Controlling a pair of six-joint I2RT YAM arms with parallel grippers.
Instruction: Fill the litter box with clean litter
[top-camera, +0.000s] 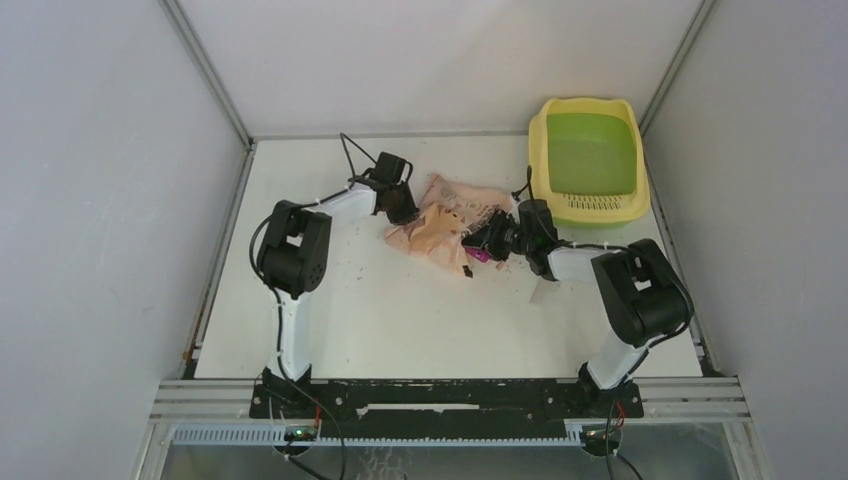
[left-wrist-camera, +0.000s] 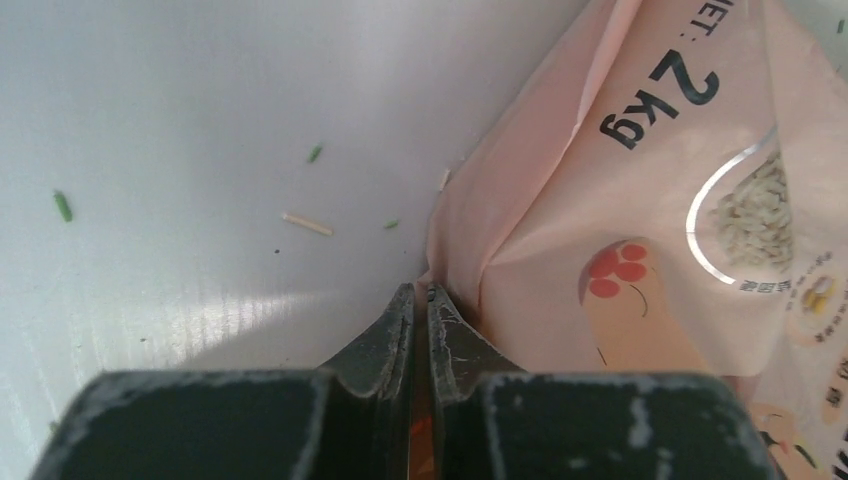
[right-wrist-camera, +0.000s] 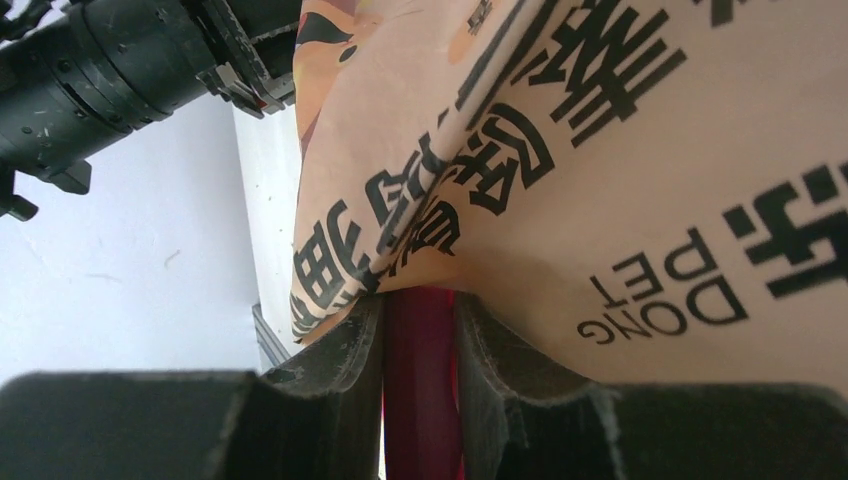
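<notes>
A peach paper litter bag (top-camera: 440, 235), printed "2 kg" in the left wrist view, lies crumpled in the middle of the table. My left gripper is at the bag's left end, its fingers nearly together at a folded edge; whether paper is between them is unclear. My right gripper is at the bag's right side, fingers part way apart around a magenta object (right-wrist-camera: 420, 390) under the printed paper. The yellow and green litter box (top-camera: 590, 160) stands at the back right.
Small green and pale pellets (left-wrist-camera: 308, 222) lie scattered on the white table (top-camera: 330, 340). The front and left of the table are mostly clear; walls bound the sides and back.
</notes>
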